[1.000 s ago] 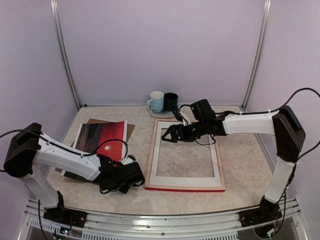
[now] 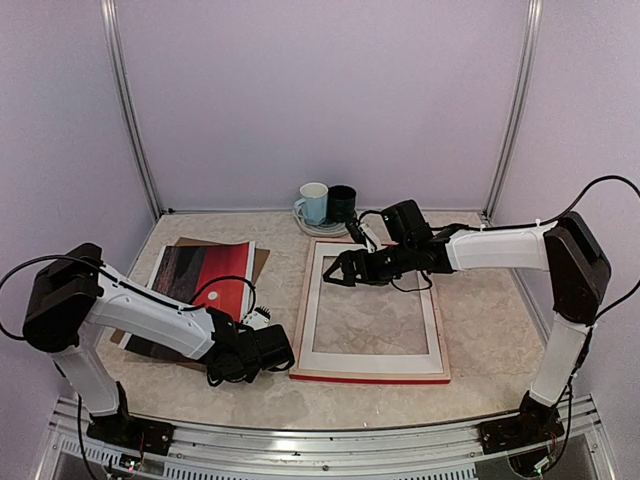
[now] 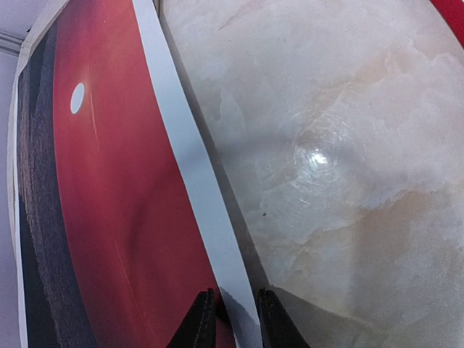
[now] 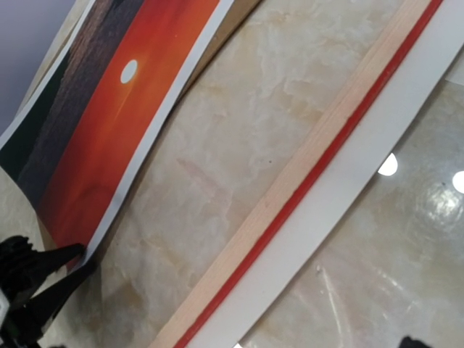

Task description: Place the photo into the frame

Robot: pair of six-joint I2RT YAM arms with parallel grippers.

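Observation:
The photo (image 2: 220, 270), red and dark with a white sun and white border, lies at the left on brown board. My left gripper is at the photo's right white edge near its front corner, fingertips either side of the border, part open; whether they grip it is unclear. In the right wrist view the left fingers (image 4: 65, 257) meet at that corner. The frame (image 2: 370, 371), pale wood with red edge and white mat, lies to the right, my right gripper (image 2: 343, 268) open above its upper left part.
A light blue mug (image 2: 312, 204) and a dark mug (image 2: 341, 202) stand on a dish at the back centre. Bare counter (image 2: 490, 330) shows right of the frame and along the front.
My left arm and gripper have shifted slightly to the right at the photo's front corner. The right arm has not moved.

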